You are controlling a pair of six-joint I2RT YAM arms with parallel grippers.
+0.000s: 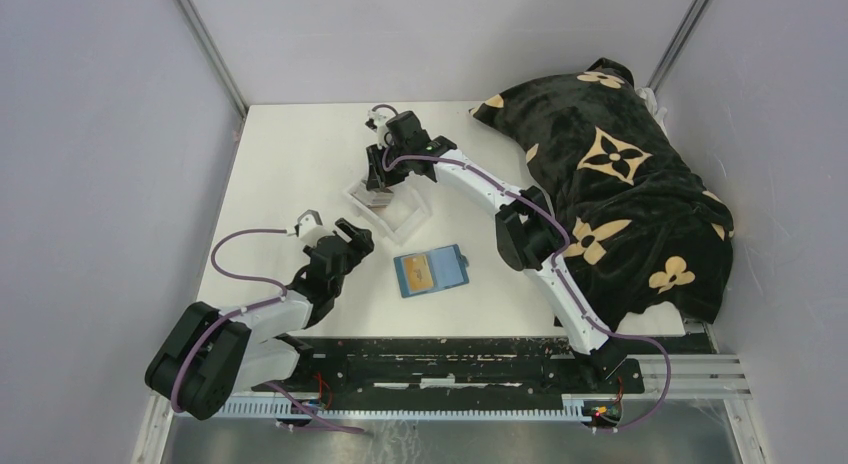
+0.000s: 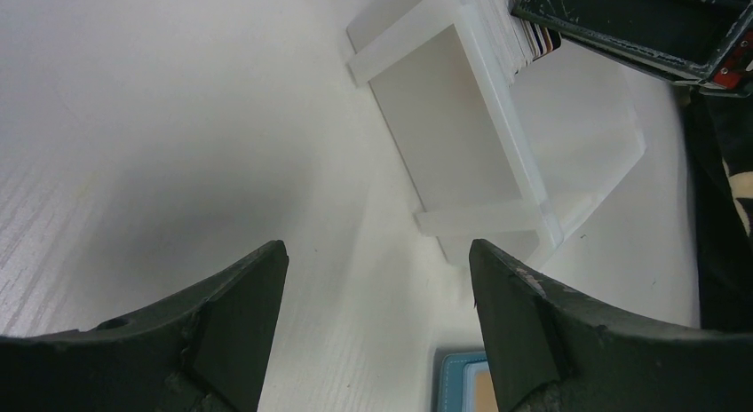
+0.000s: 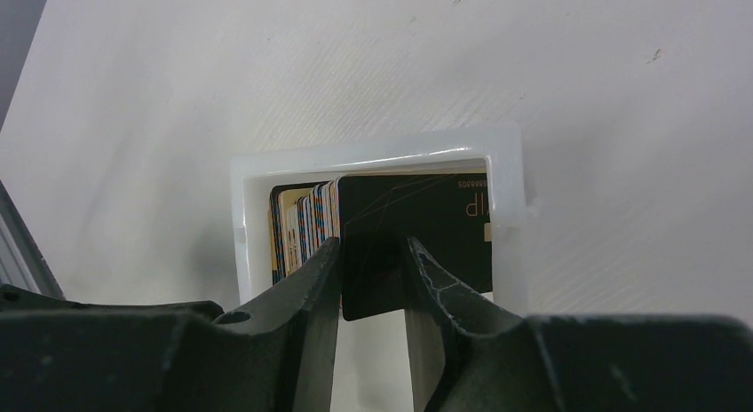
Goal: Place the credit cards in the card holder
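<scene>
A white tray (image 1: 408, 230) holds a stack of cards (image 1: 381, 198) at its left end. Close up, the right wrist view shows many thin card edges (image 3: 306, 221) and a black card (image 3: 426, 212) leaning face-up against them. My right gripper is over the stack, its fingers apart, the fingertips in front of the black card. The blue card holder (image 1: 450, 266) lies unfolded on the table, a gold card (image 1: 418, 273) in its left half. Left of it, my left gripper stands open and empty; the card holder's corner (image 2: 451, 376) shows below its right finger.
A dark patterned cushion (image 1: 615, 174) fills the table's right side. Bare table (image 1: 285, 164) extends left of the tray, and more is clear around the card holder. The right arm (image 1: 480, 184) crosses above the table from the right.
</scene>
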